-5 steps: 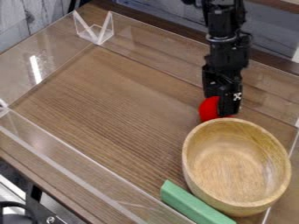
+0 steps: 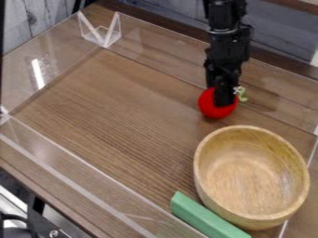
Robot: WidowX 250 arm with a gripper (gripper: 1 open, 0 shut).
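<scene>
My dark gripper reaches down from the top centre-right of the camera view, shut on a red round object above and behind a large wooden bowl. The gripper's fingers are dark and partly hard to make out against the object. A small pale green bit shows just right of the red object.
A green bar lies at the front, left of the bowl. A clear V-shaped plastic piece stands at the back left. The middle and left of the wooden table are otherwise bare.
The gripper and red object have moved slightly left and up in the view, away from the bowl's rim, and more of the red object now shows.
</scene>
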